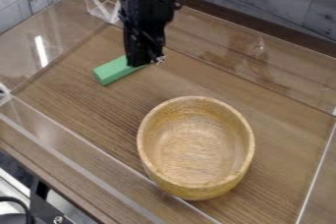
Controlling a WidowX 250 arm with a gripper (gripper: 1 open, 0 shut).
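The black robot gripper (141,55) hangs in the upper middle of the view, just over the right end of a green block (116,71) that lies on the wooden table. The gripper looks shut, with nothing clearly between its fingertips; its tips are small and dark, and whether they touch the block is hard to tell.
A large tan bowl (196,145) sits at the lower right. The wooden table (66,115) is clear to the left and upper right. Its edges run along the right and lower left, with some dark cables beyond the lower left corner.
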